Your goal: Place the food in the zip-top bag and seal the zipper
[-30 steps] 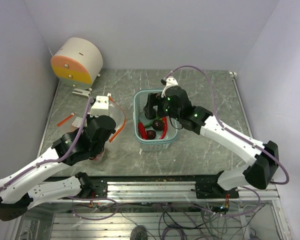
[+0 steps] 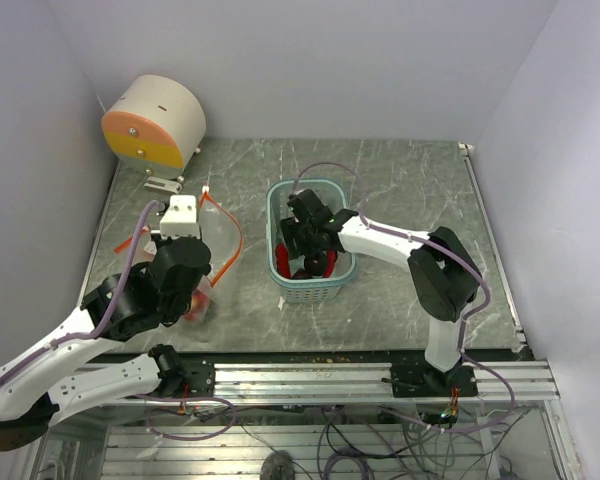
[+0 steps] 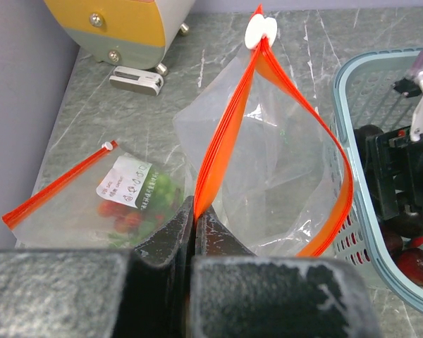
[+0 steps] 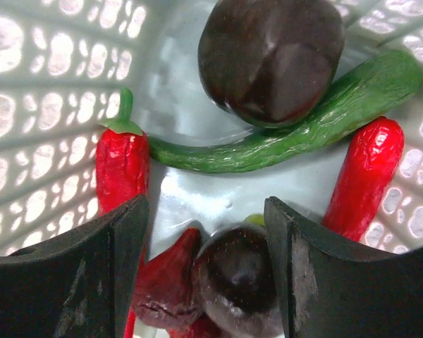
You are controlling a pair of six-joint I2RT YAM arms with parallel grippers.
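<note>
My left gripper is shut on the orange zipper edge of a clear zip bag, which hangs with its mouth open and looks empty. My right gripper is down inside the plastic basket, part open, over eggplants. A dark eggplant and a dark red item lie just under its fingers. A cucumber and red peppers lie beside them.
A second zip bag holding red and green food lies flat at the left. A round cream cabinet stands at the back left. The counter right of the basket is clear.
My right gripper has moved down into the basket. My left arm has shifted slightly left with the bag.
</note>
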